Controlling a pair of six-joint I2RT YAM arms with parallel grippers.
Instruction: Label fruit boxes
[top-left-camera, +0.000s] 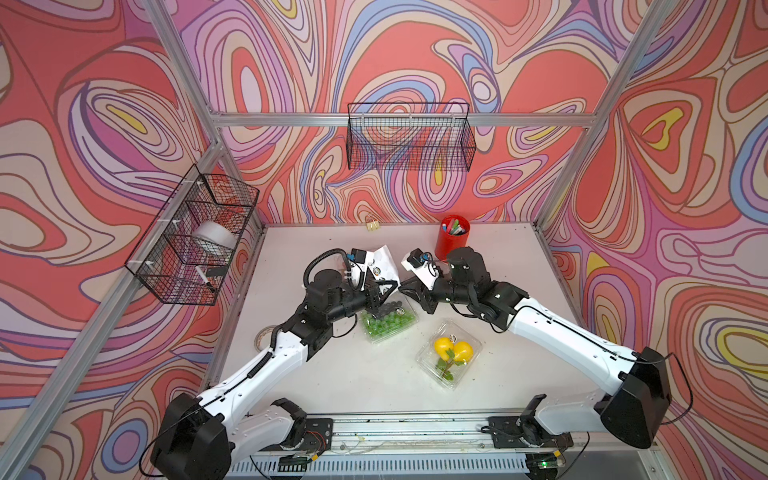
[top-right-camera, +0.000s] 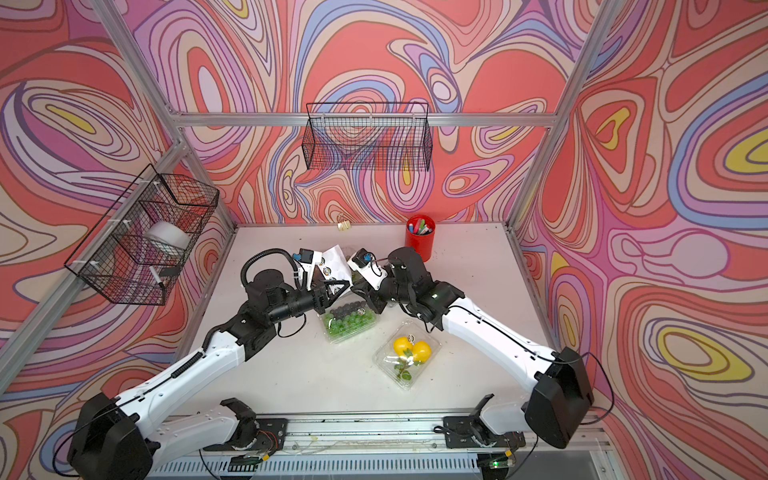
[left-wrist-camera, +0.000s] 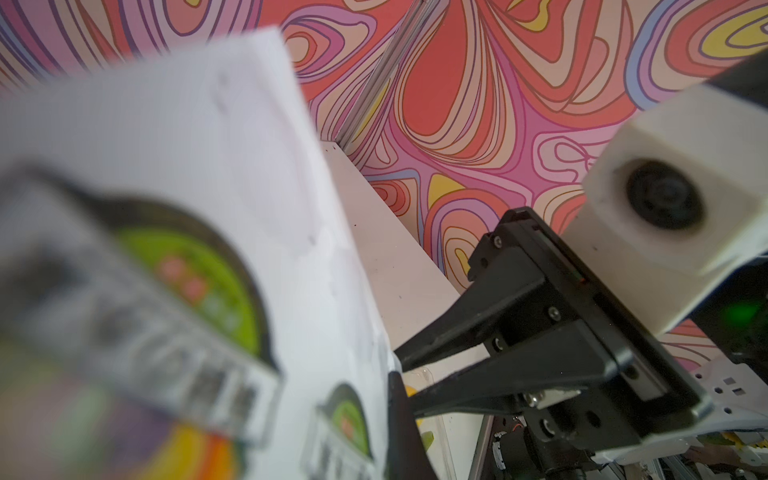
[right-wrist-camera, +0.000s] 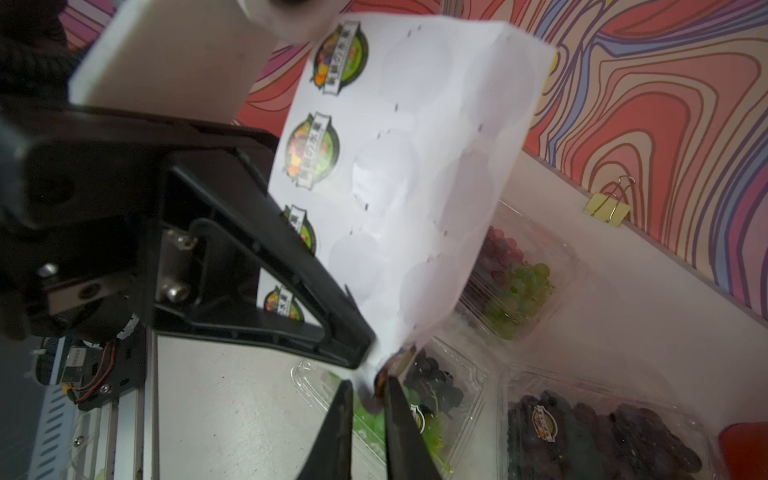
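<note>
A white sheet of round fruit labels (right-wrist-camera: 392, 160) hangs tilted above the table. My left gripper (top-left-camera: 387, 291) is shut on its lower edge; labels line one side, with blank circles beside them. My right gripper is at that lower edge with its fingers (left-wrist-camera: 512, 368) apart. A dark bit of label shows near its tips, but I cannot tell whether it touches them. Below sits a clear box of green and dark grapes (top-left-camera: 389, 322) with a round label on its lid. A labelled box of yellow fruit (top-left-camera: 450, 354) stands nearer the front.
Behind are a box of red and green grapes (right-wrist-camera: 516, 284) and a labelled box of dark fruit (right-wrist-camera: 600, 436). A red cup of markers (top-left-camera: 453, 238) and a yellow clip (top-left-camera: 373, 226) stand at the back. The table's front left holds a roll of tape.
</note>
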